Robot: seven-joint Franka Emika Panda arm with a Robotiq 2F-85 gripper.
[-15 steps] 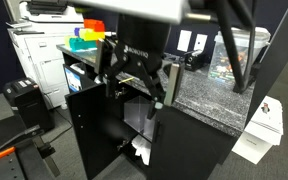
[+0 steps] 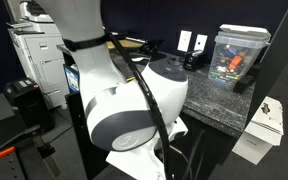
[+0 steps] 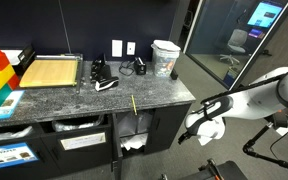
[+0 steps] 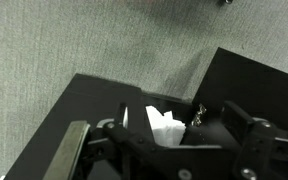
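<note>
In the wrist view my gripper is open, its fingers (image 4: 68,152) spread wide apart. Between and beyond them shows a crumpled white item (image 4: 166,126), paper or cloth, in a gap by dark panels. Nothing is visibly held. A black panel (image 4: 102,98) lies to the left of that item and another black panel (image 4: 249,82) to its right. In the first exterior view the white arm (image 2: 134,100) covers the gripper and the cabinet front. The second exterior view has the arm (image 3: 239,105) at the right, by the counter's end.
A stone-topped counter (image 3: 104,97) carries a wooden board (image 3: 50,72), black devices (image 3: 104,76) and a clear tub (image 2: 233,55) of colourful pieces. A white box (image 2: 260,130) stands right of the counter. Grey floor (image 4: 44,45) lies open beside the panels.
The arm has come lower and closer to the first exterior camera, swinging across the cabinet front. The white item and gripper seen there before are now covered.
</note>
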